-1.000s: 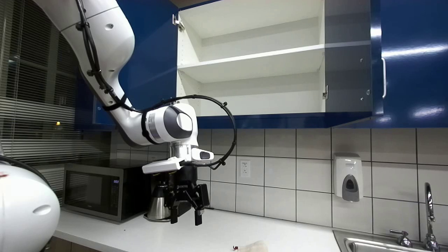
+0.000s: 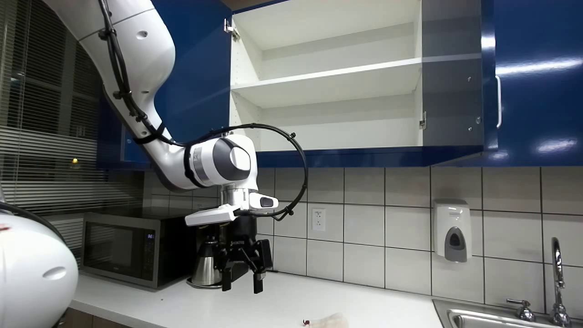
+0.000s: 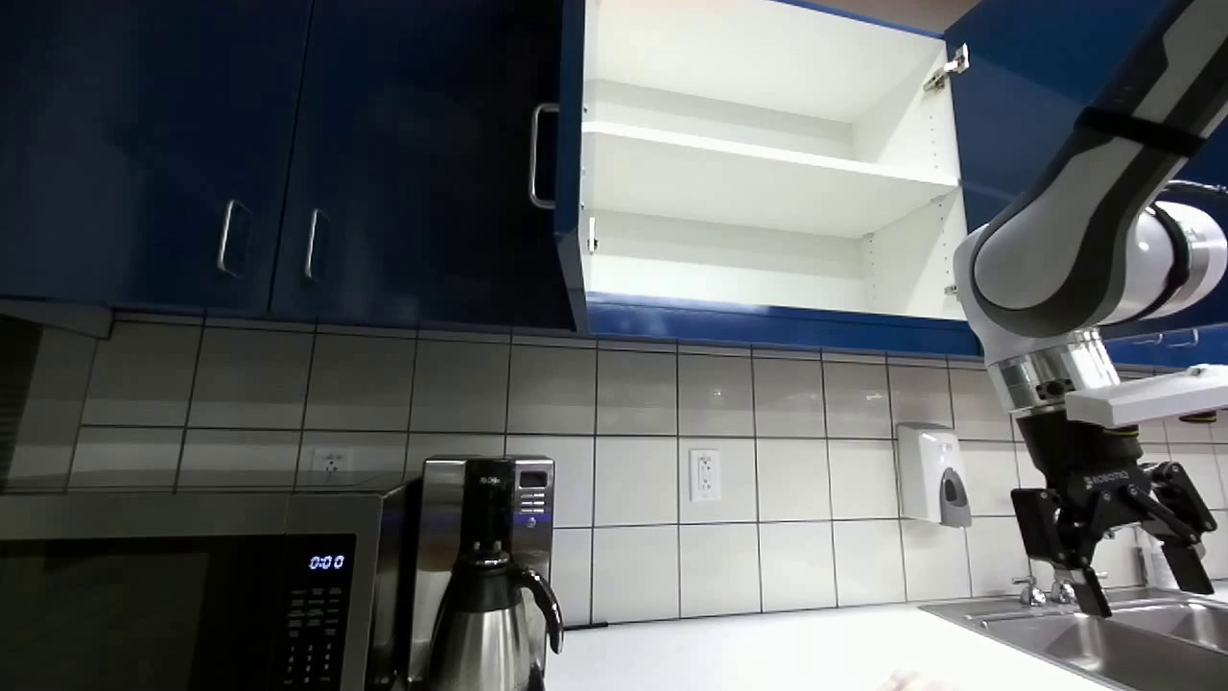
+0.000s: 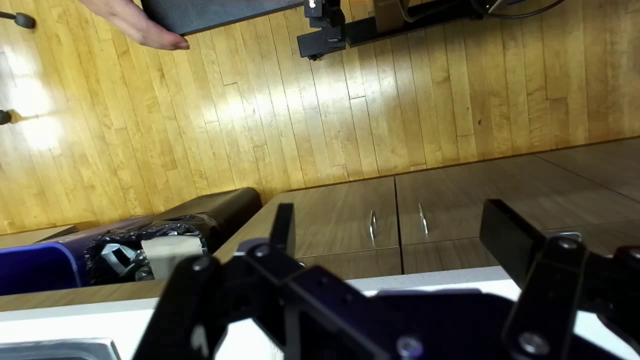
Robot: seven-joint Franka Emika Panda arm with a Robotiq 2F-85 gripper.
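My gripper hangs fingers down above the white counter, open and with nothing between its fingers. In the wrist view, its two black fingers stand wide apart, with brown lower cupboards visible beyond the gap. A small pale object with a dark red end lies at the counter's front; it is cut off by the frame edge, and what it is I cannot tell. Overhead, the blue wall cabinet has its doors swung open and both visible shelf levels are bare.
A microwave and a steel coffee jug occupy the counter's left end. To the right are a metal sink and a wall soap dispenser. A person's hand shows over the floor. Mid-counter is largely clear.
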